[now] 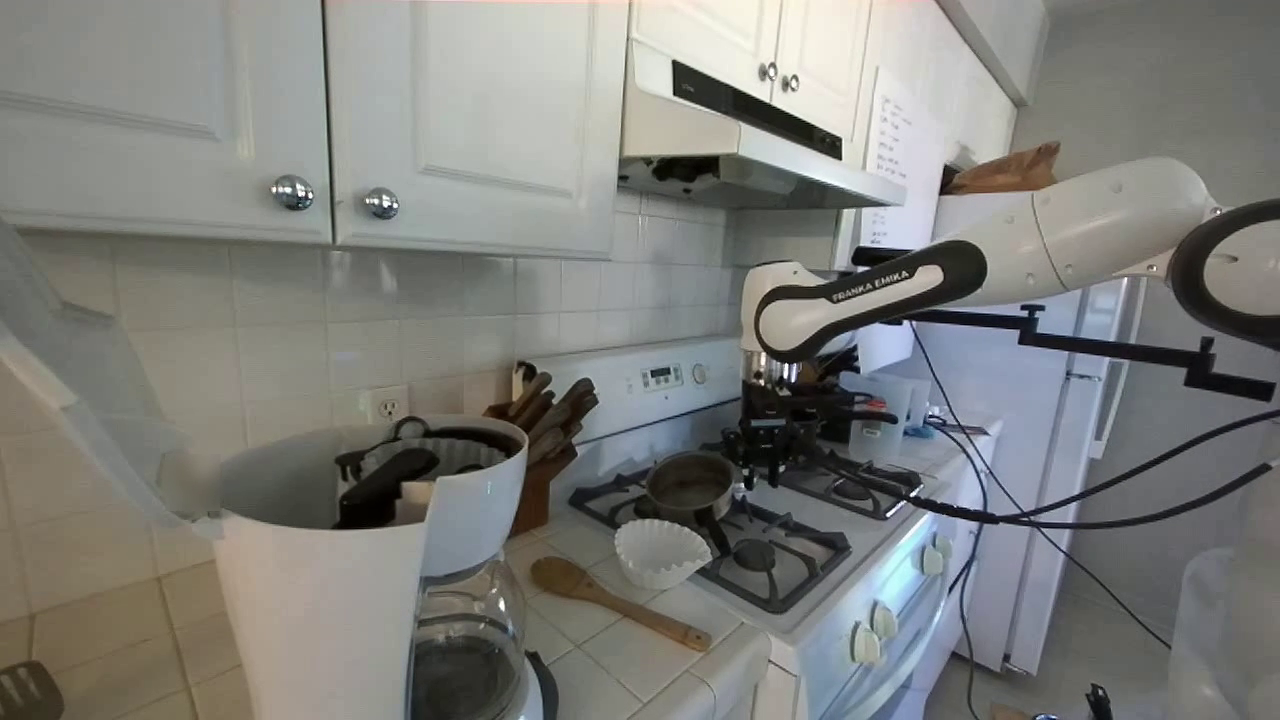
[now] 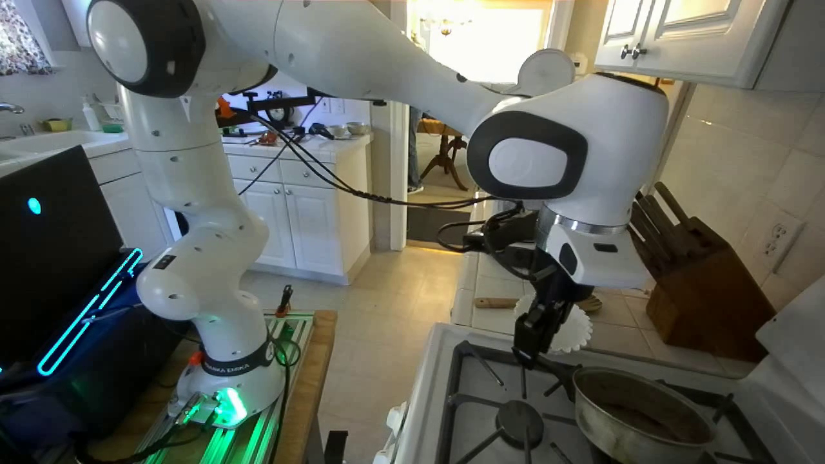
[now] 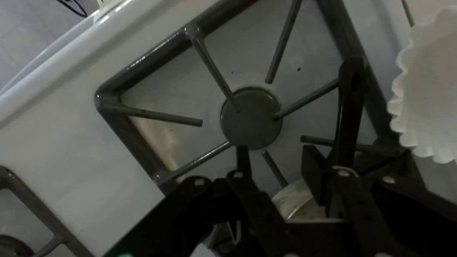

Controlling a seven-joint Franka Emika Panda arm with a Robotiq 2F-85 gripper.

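Observation:
A small metal pan (image 1: 689, 482) sits on the stove's back burner nearest the knife block; its side (image 2: 619, 429) shows in exterior view 2. Its black handle (image 3: 352, 100) reaches toward the white paper filter in the wrist view. My gripper is partly open over the grate, with no object visible between its fingers. The handle lies just outside the right-hand finger (image 3: 314, 173); whether they touch I cannot tell. Beside the stove, a fluted white coffee filter (image 1: 660, 554) stands on the counter.
A wooden spoon (image 1: 624, 602) lies on the tiled counter. The knife block (image 2: 708, 290) stands close behind the pan. In front is a white coffee maker (image 1: 324, 612) with its lid up. The front burner (image 2: 519, 423) is bare.

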